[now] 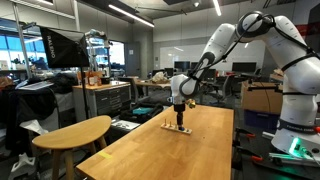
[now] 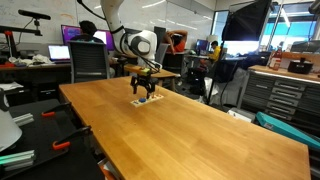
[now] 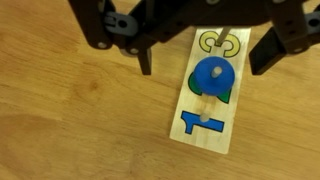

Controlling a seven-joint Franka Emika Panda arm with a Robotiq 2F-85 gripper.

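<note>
In the wrist view a pale wooden puzzle board (image 3: 184, 131) runs diagonally below my gripper. It shows a blue number 1, a green shape and a yellow 3. A round blue piece with a wooden knob (image 3: 216, 71) lies over the green shape and hides part of it. My gripper is open. One finger (image 3: 146, 61) stands to the left of the board and the other to its right, with the blue piece showing between them, ungripped. The board (image 2: 153, 99) also appears on the table in exterior view 2.
Wide bare stretches of the wooden table (image 1: 145, 155) surround the board. A round wooden stool or small table (image 1: 72, 133) stands off the left side in exterior view 1. Behind the table are a dark drawer cabinet (image 1: 108, 100) and other lab equipment.
</note>
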